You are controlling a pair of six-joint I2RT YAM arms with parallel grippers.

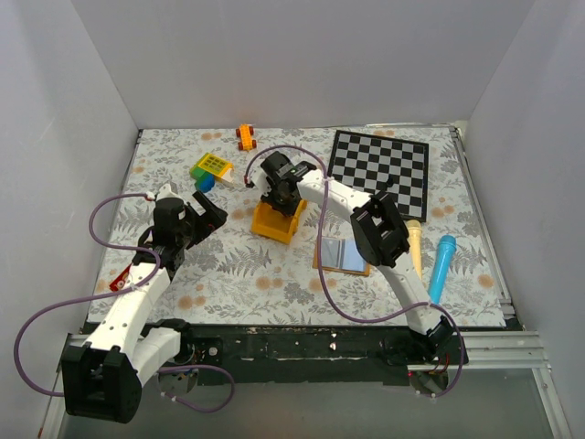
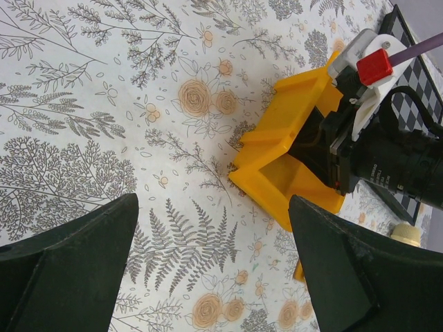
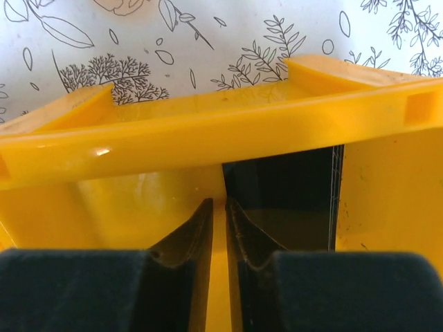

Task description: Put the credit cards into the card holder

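Observation:
The yellow card holder (image 1: 272,225) sits mid-table, with my right gripper (image 1: 279,201) down in it. In the right wrist view its fingertips (image 3: 219,204) are a narrow gap apart inside the holder (image 3: 138,138), beside a dark card-like slab (image 3: 280,187) standing in the right part; whether they touch it I cannot tell. The left wrist view shows the holder (image 2: 266,194) partly hidden by the right gripper. My left gripper (image 1: 206,213) stands open left of the holder, nothing between its fingers.
A chessboard (image 1: 356,155) lies at the back right, a hinged board (image 1: 331,256) right of the holder, blue (image 1: 443,265) and cream (image 1: 414,247) tubes farther right. Toys (image 1: 217,165) lie at the back left. The front middle of the table is clear.

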